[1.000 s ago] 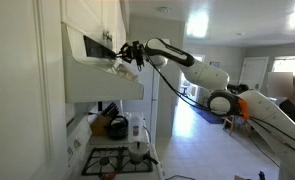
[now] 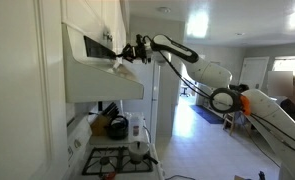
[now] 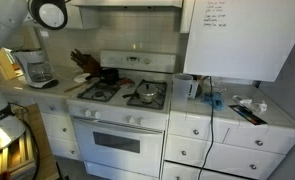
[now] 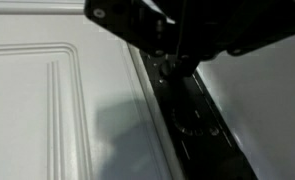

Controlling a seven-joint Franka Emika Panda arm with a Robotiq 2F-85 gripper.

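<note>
My gripper (image 2: 125, 52) is up at the front of the white range hood (image 2: 105, 82), close beside its dark control panel (image 2: 99, 49). From the wrist, the black panel (image 4: 205, 140) runs diagonally, with a round dial (image 4: 187, 122) and small markings on it. The dark gripper covers the panel's upper end; its fingers are together and nothing shows between them. Whether the tips touch a knob there is too dark to tell. In exterior view 2 the gripper is out of sight.
White cabinet doors (image 4: 32, 110) flank the panel. Below the hood stands the stove (image 3: 117, 130) with a pot (image 3: 148, 92) on it and a dark kettle (image 2: 118, 127) behind. Open floor (image 2: 207, 150) lies to the right.
The arm has shifted only slightly over the last second. The gripper stays up beside the hood panel.
</note>
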